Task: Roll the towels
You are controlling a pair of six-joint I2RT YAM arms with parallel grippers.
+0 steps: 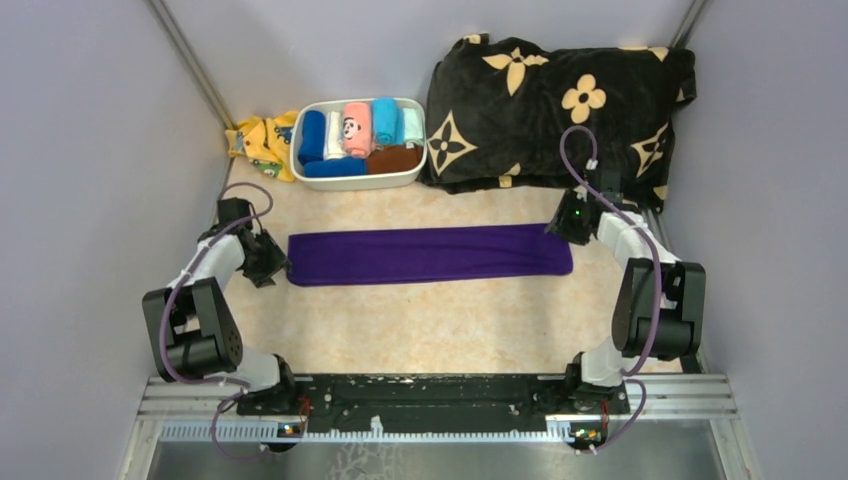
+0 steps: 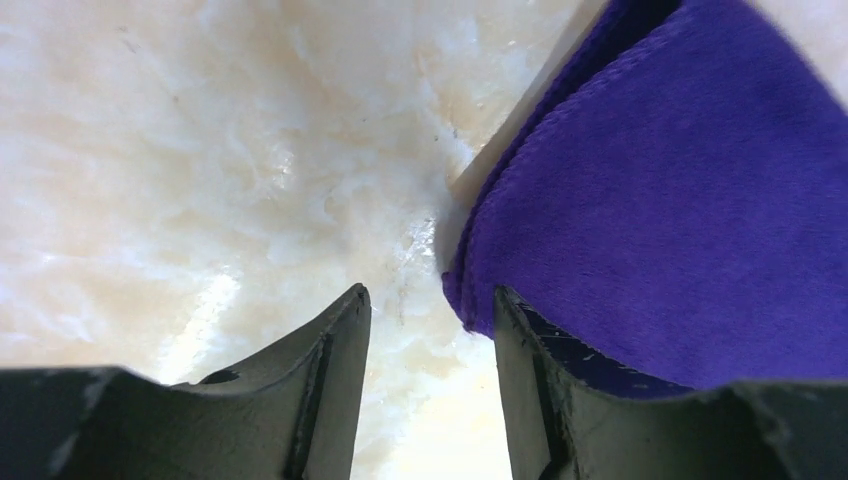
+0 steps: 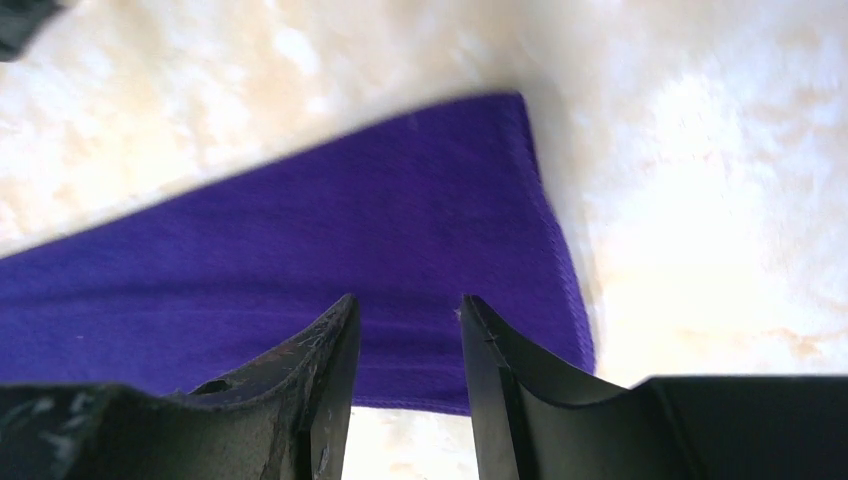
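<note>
A purple towel (image 1: 424, 255) lies flat as a long strip across the middle of the table, folded lengthwise. In the left wrist view its left end (image 2: 650, 200) shows doubled edges, just right of my left gripper, whose fingers stand open with nothing held. My right gripper is open above the towel's right end (image 3: 450, 210), fingertips over the cloth.
A white bin (image 1: 297, 150) of rolled towels stands at the back, beside a yellow cloth (image 1: 262, 145). A large black patterned pillow (image 1: 530, 120) fills the back right. The table (image 1: 420, 330) in front is clear.
</note>
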